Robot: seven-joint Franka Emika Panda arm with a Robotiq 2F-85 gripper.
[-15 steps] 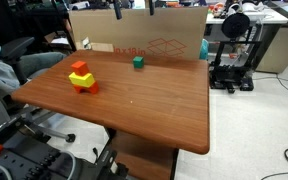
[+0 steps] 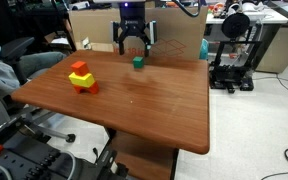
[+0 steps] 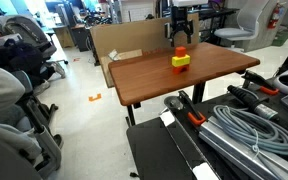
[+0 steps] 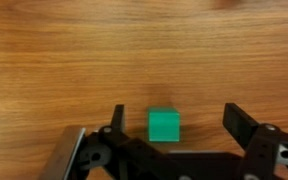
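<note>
A small green block (image 4: pixel 164 125) lies on the wooden table (image 4: pixel 74 60), between my spread fingers in the wrist view. My gripper (image 2: pixel 134 50) is open and hangs just above the block, pointing down, with nothing held. In exterior view 1 the green block (image 2: pixel 138 62) sits toward the table's back edge. To its left and nearer the camera stands a stack: a red block (image 2: pixel 79 69) on top, a yellow block (image 2: pixel 82 80) under it, and red pieces (image 2: pixel 91 88) at the bottom. In exterior view 2 the gripper (image 3: pixel 179 37) shows behind the stack, and the green block cannot be made out.
The right and front of the tabletop (image 2: pixel 169 110) are clear. A cardboard panel (image 2: pixel 134 31) stands along the back edge. Coiled grey cable (image 3: pixel 249 130) lies on the dark surface beside the table.
My gripper has come down from above, reaching close over the green block, its fingers still apart. The green block and the stack have not moved.
</note>
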